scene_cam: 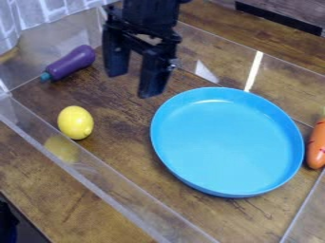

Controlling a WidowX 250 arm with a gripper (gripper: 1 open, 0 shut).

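Note:
My black gripper point(137, 63) hangs from the top centre over the wooden table, slightly blurred, its two fingers spread open with nothing seen between them. A purple eggplant point(68, 63) lies at the upper left, left of the gripper. A yellow lemon-like object point(75, 122) sits below it at the left. A large blue plate point(225, 140) lies to the right, below the gripper. An orange carrot-like object point(314, 144) is at the right edge, partly out of view.
Clear plastic edges point(108, 196) run along the left and bottom. Bare wood point(127, 123) lies between the yellow object and the plate.

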